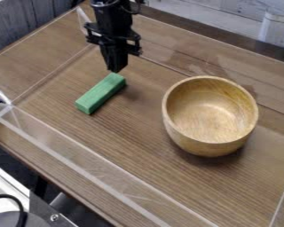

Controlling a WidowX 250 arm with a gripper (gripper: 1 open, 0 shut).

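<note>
A black robot arm reaches down from the top centre of the camera view, its gripper (116, 62) pointing downward and shut, with nothing visible between its fingers. Just below it, a green oblong block (102, 93) lies diagonally on the wooden table (132, 177). The gripper hangs above and slightly behind the block's upper end, apart from it. To the right, a large tan round bowl (209, 115) stands on the table.
The left and front of the table are mostly clear. A dark cable (7, 200) curves at the bottom left corner, and a pale strip or wall runs along the top right edge.
</note>
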